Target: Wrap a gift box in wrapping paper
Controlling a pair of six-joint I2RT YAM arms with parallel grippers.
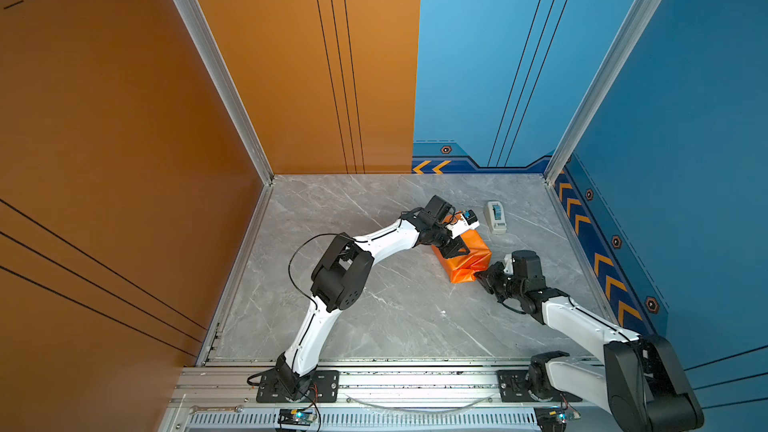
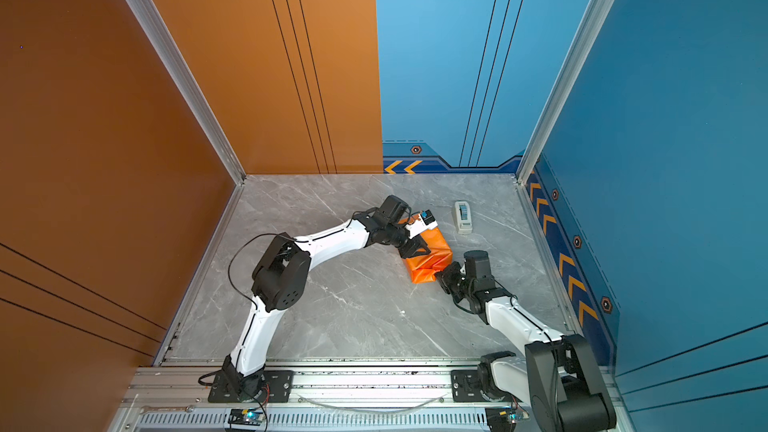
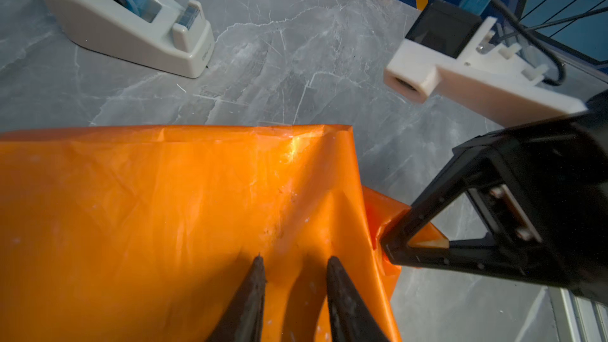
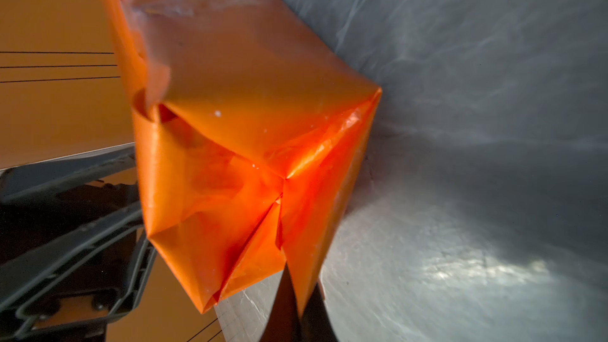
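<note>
The gift box, covered in orange wrapping paper (image 1: pixel 475 261), lies right of centre on the table. In the left wrist view my left gripper is over the box's orange top, its fingertips a little apart with paper showing between them; whether they pinch anything is unclear. At the box's near end, my right gripper is shut on a pointed orange paper flap (image 4: pixel 310 250). That end (image 4: pixel 209 183) shows folded-in paper with creases and an uneven hollow. The paper hides the box itself.
A white tape dispenser (image 1: pixel 497 218) with blue tape stands behind and right of the box, apart from it. Both arms are close together around the box. The table's left side and front middle (image 1: pixel 400 320) are clear.
</note>
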